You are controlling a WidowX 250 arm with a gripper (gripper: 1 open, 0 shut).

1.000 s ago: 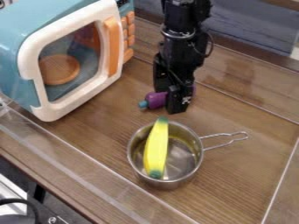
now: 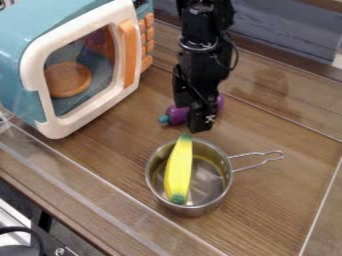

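My black gripper [image 2: 201,113] hangs at the top centre over a purple toy eggplant [image 2: 175,116], which lies on the wooden counter partly hidden behind it. The gripper is open. Below it, a steel saucepan [image 2: 214,200] with its handle to the right holds a yellow toy banana [image 2: 179,170] with green tips.
A toy microwave [image 2: 51,45] in light blue and white, with orange buttons and an orange disc inside, fills the upper left. A grey wall stands at the back. The counter to the right of the pan is clear. A dark cable lies at the bottom left corner.
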